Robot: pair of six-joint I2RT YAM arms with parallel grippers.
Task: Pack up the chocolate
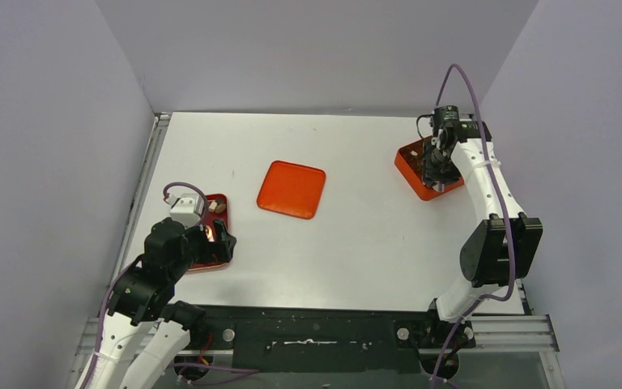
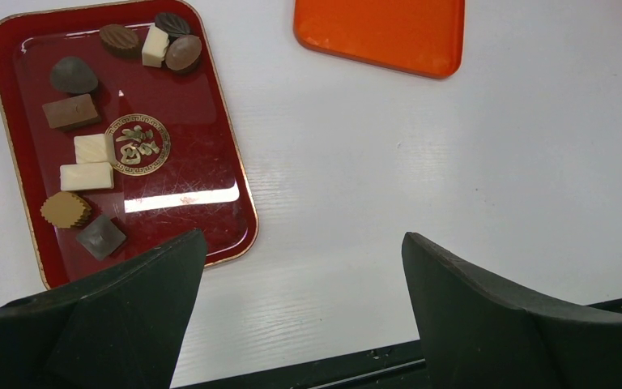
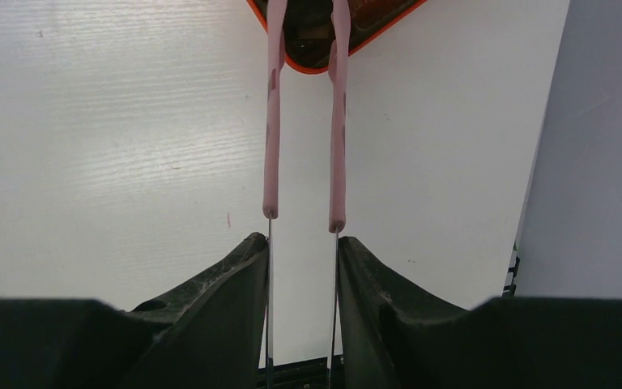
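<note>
An orange box (image 1: pixel 411 178) with a dark compartmented inside stands at the back right; my right gripper is over it, its black fingers holding pink-armed tongs, their arms parted and reaching into or just above it. A dark red tray (image 2: pixel 210 146) at the left holds several chocolates (image 2: pixel 70 112) in brown, dark and white. My left gripper hangs over this tray's near end, open, nothing between its fingers.
An empty orange square tray (image 1: pixel 291 190) lies in the middle back of the white table. The table's centre and front are clear; grey walls stand at both sides and behind.
</note>
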